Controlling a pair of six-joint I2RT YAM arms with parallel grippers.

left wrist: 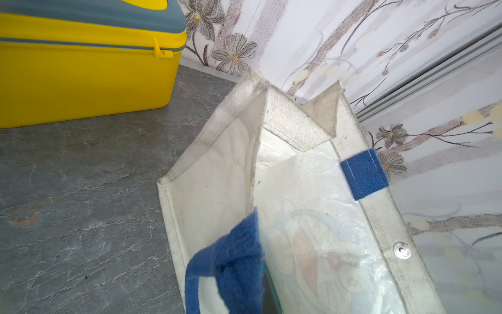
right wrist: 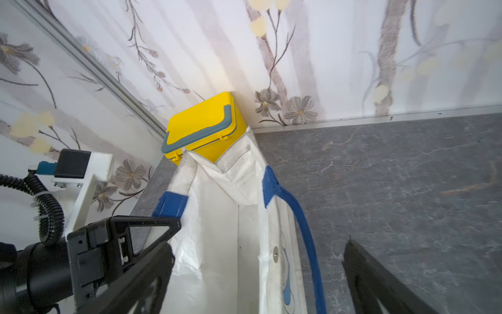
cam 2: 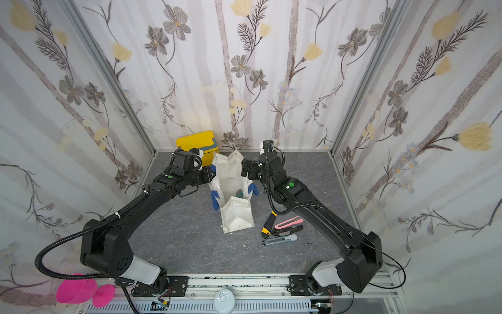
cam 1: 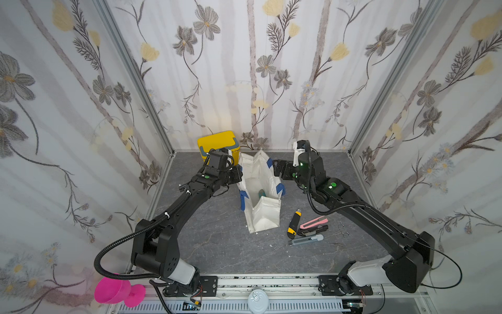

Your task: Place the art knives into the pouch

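The white pouch (cam 1: 264, 214) with blue straps stands open at the centre, a teal item (cam 1: 262, 193) inside it. My left gripper (cam 1: 236, 175) is shut at the pouch's left upper edge; its tips are out of sight in the left wrist view. My right gripper (cam 1: 278, 167) is open just beside and above the pouch's right rim, nothing between its blurred fingers in the right wrist view. Several art knives, including a yellow-black one (cam 1: 294, 224), a pink one (cam 1: 313, 222) and a light blue one (cam 1: 306, 239), lie right of the pouch's front.
A yellow box (cam 1: 217, 140) with grey trim stands at the back left, behind the pouch. The table is bare at the back right and along the front left. Fabric walls enclose the table.
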